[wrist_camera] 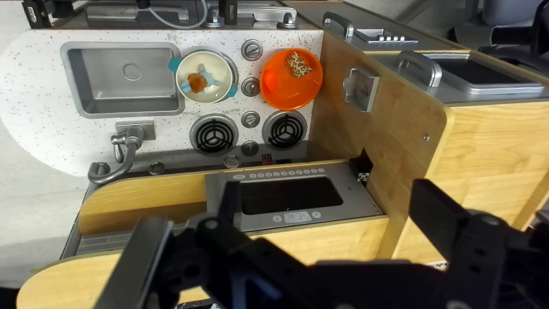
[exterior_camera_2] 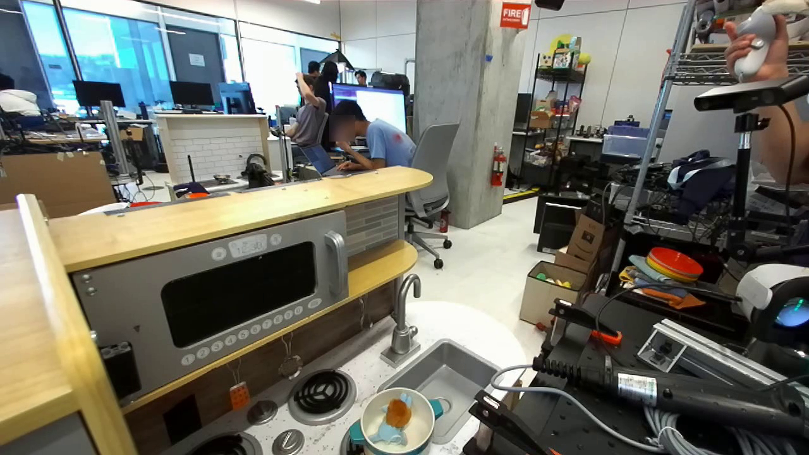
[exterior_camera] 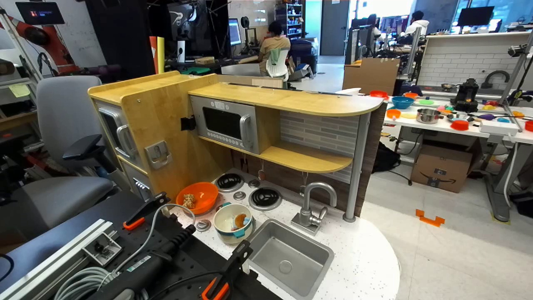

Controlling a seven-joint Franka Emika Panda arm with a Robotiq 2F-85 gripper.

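In the wrist view my gripper is open, its black fingers far apart and nothing held between them. Beyond them, well away, is the toy kitchen. A cream pot (wrist_camera: 222, 66) with teal handles stands on a burner beside the sink. Inside it lie a light blue toy (wrist_camera: 206, 77) and a brown-orange piece (wrist_camera: 196, 82). The orange bowl (wrist_camera: 293, 97) holds a leopard-spotted toy (wrist_camera: 298, 65) and a red-orange piece (wrist_camera: 270, 80). Both exterior views show the pot, but the gripper appears in neither.
The grey sink (exterior_camera: 290, 257) is empty, with a faucet (exterior_camera: 320, 187) rising behind it. A toy microwave (exterior_camera: 223, 122) and wooden shelf (exterior_camera: 310, 156) overhang the back of the counter. White counter (exterior_camera: 364, 250) to the sink's right is clear. A black clamp (exterior_camera: 237, 260) juts near the front edge.
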